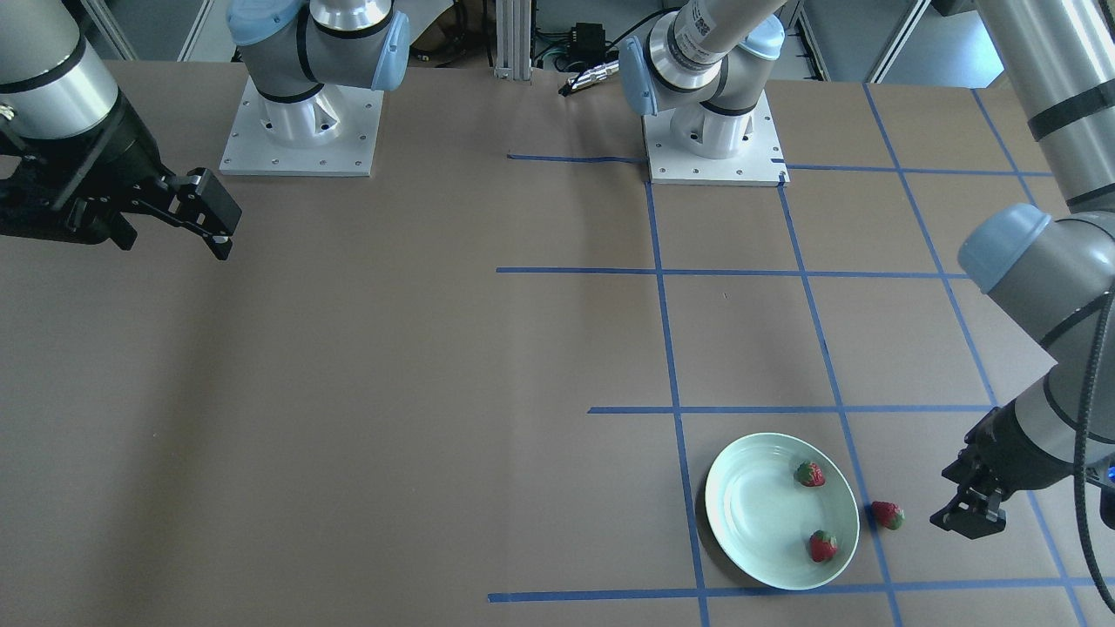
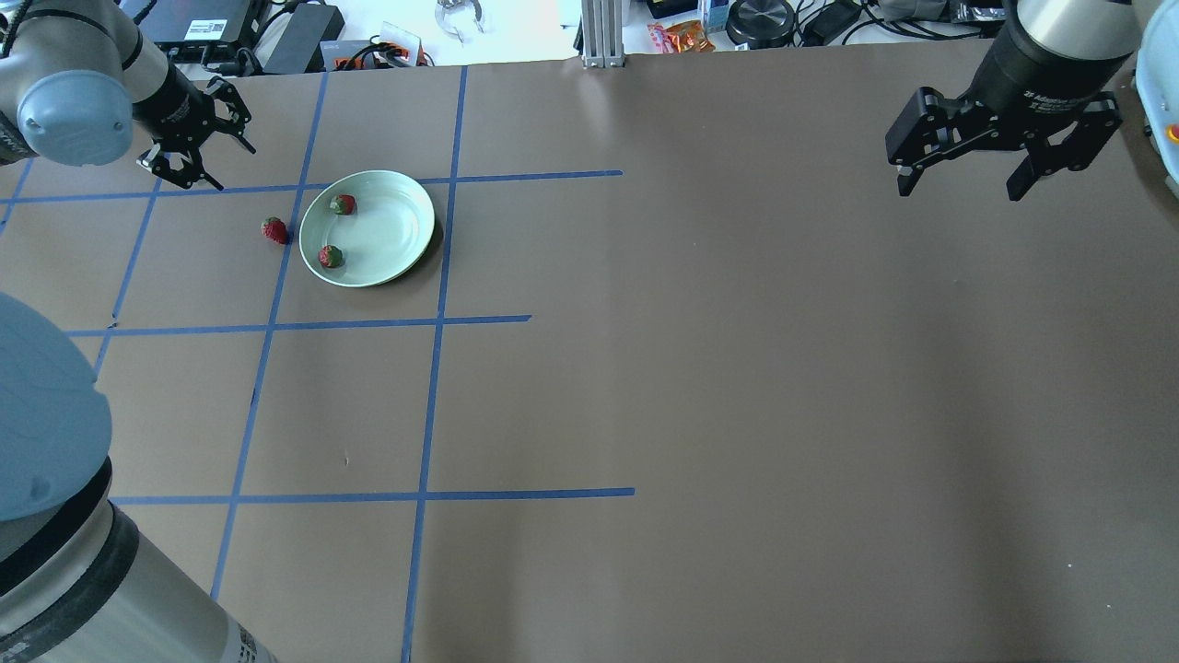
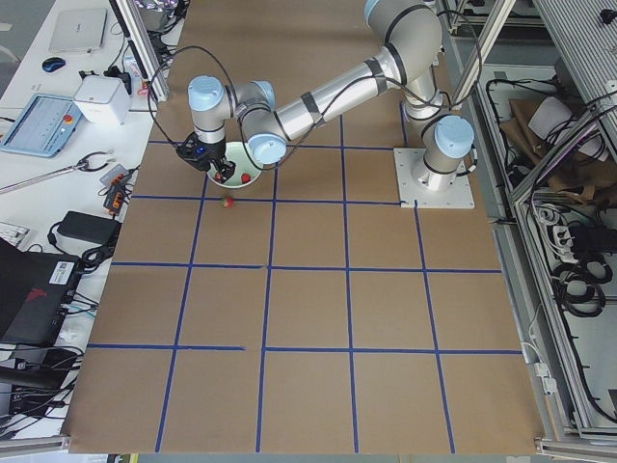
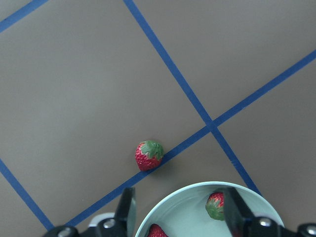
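Observation:
A pale mint plate [image 1: 758, 512] holds two strawberries, one [image 1: 811, 475] toward the back, another [image 1: 822, 545] toward the front. A third strawberry [image 4: 149, 155] lies on the mat just outside the plate, by a blue tape line. My gripper [image 2: 232, 166] is above the mat beside that loose berry and the plate, open with nothing between its fingers. In the wrist view its two fingertips show at the bottom edge, far apart over the plate's rim.
Another black gripper [image 2: 1000, 144] hangs at the far side of the table. Cables and devices line the table edge. The middle of the taped mat [image 2: 663, 387] is bare.

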